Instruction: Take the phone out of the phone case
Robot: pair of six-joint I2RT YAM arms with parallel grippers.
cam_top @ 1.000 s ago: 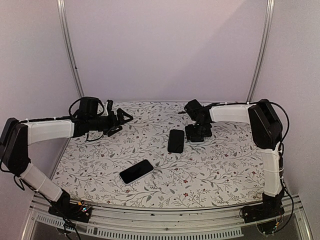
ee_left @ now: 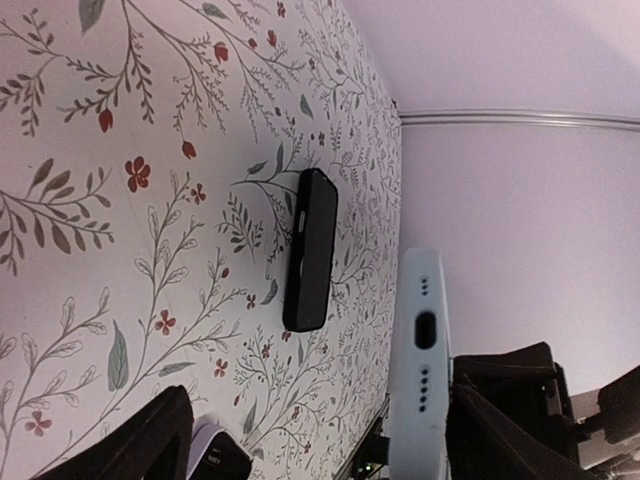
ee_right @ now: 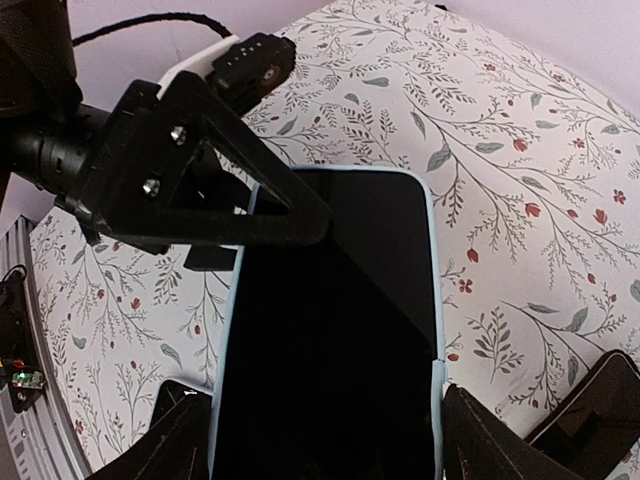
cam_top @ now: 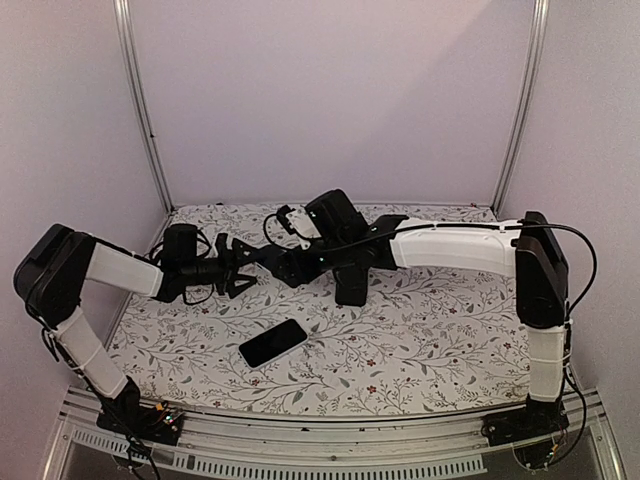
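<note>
A black-screened phone (ee_right: 335,300) in a pale blue case (ee_right: 438,300) is held up off the table. In the right wrist view my right gripper grips it by its two long sides, one finger on each. My left gripper (cam_top: 246,268) has come up to the phone's far end. One of its fingers (ee_right: 285,215) lies across a corner of the screen; the other is hidden behind the phone. The left fingers look open, with the case's narrow edge (ee_left: 420,350) between them, nearer one finger; firm contact cannot be made out.
Two dark phone-like slabs lie flat on the floral cloth: one (cam_top: 274,343) at the front left, another (cam_top: 351,290) near the middle, partly under the right arm. The front right of the table is clear.
My right gripper has lifted the cased phone from the table and carried it left. The left arm has moved slightly, lowering a little, and the two grippers now meet at the phone.
</note>
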